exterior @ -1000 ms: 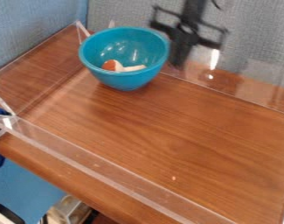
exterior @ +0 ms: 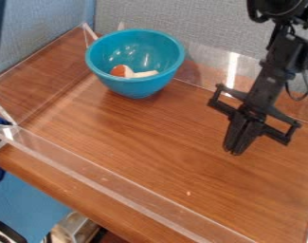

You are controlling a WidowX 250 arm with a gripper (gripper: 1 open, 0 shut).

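A blue bowl point(exterior: 135, 85) sits at the back left of the wooden surface, holding a small orange-and-white object point(exterior: 123, 71) and a pale piece beside it. My black gripper point(exterior: 235, 144) hangs over the right part of the surface, pointing down, shut, with nothing visible between its fingers. It is apart from the bowl, to its right and nearer the front.
Clear plastic walls edge the wooden surface point(exterior: 143, 161), with grey padded panels behind at the back and left. The middle and front of the surface are bare. Some blue and black items lie off the left edge.
My gripper has moved from beside the bowl at the top to the middle right of the surface. The bowl and its contents look unmoved.
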